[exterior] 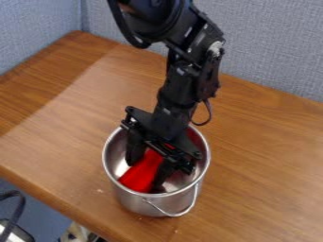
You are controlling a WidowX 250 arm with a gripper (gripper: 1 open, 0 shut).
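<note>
A silver metal bucket (151, 202) with a wire handle stands on the wooden table near its front edge. Inside it lies a red object (142, 173). My black gripper (149, 161) reaches down into the bucket over the red object, its tips partly hidden among dark parts and shadow. I cannot tell from the view exactly what is between the fingers.
The wooden table (260, 172) is bare to the right and at the back left. Padded grey walls (270, 66) stand behind it. Dark cables lie at the lower left corner.
</note>
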